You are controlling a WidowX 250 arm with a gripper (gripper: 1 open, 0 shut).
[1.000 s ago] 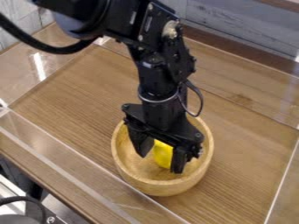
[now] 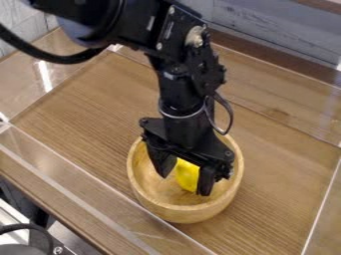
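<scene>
A round wooden bowl (image 2: 180,207) sits near the front edge of the wooden table, with a yellow object (image 2: 188,176) inside it. The black gripper (image 2: 182,169) reaches down into the bowl from above, its two fingers open on either side of the yellow object, which it partly hides.
The wooden tabletop (image 2: 80,120) is clear to the left and right of the bowl. A transparent rim runs along the front left edge, and white panels border the table at the back. Dark cables show at the lower left.
</scene>
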